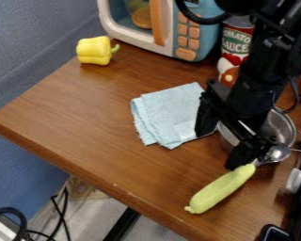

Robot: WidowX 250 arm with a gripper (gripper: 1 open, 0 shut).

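My black gripper (241, 141) hangs over the right side of the table, its lower finger reaching down to the upper end of a pale yellow-green corn cob or squash (213, 194) lying near the front edge. A metal bowl (278, 132) is partly hidden behind the gripper. I cannot tell whether the fingers are open or shut. A folded light blue cloth (162, 115) lies left of the gripper.
A yellow pepper (95, 51) sits at the back left. A toy microwave (147, 21) and a tomato can (235, 38) stand behind. Cables and a dark device crowd the right edge. The table's left part (78, 118) is otherwise clear.
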